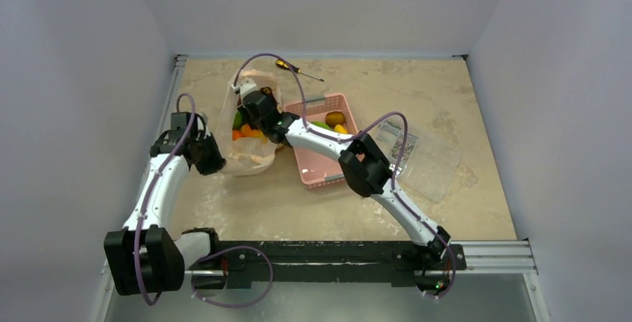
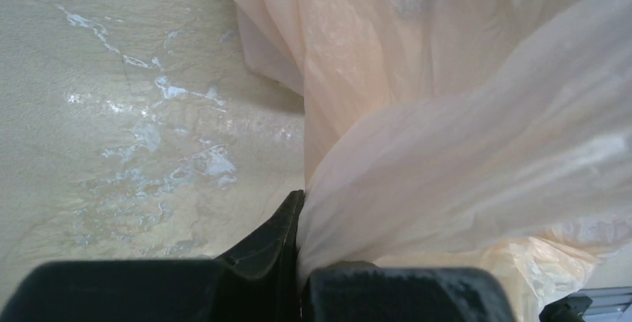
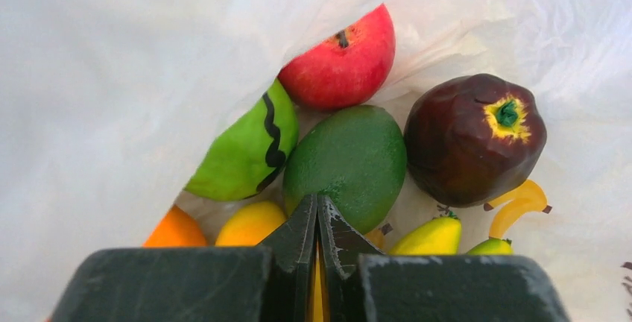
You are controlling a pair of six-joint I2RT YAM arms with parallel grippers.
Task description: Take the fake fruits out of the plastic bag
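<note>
My left gripper is shut on the thin plastic bag (image 2: 402, 165), whose film runs into its fingers at the bag's near left side. The bag lies open at the table's left. My right gripper points into it, shut, its tips meeting in front of a dark green avocado (image 3: 354, 150); nothing shows between them. Around it lie a red apple (image 3: 346, 65), a green fruit (image 3: 238, 150), a dark round fruit (image 3: 477, 139), a yellow fruit (image 3: 250, 223), an orange fruit (image 3: 177, 230) and small yellow-green fruits (image 3: 432, 238). Bag film hides part of the left-hand fruits.
Right of the bag stands a pink basket (image 1: 320, 168) holding a brown fruit (image 1: 335, 118), a green one and a yellow one. A screwdriver (image 1: 299, 70) lies behind. Clear flat bags (image 1: 425, 158) rest farther right; the table's right side is otherwise free.
</note>
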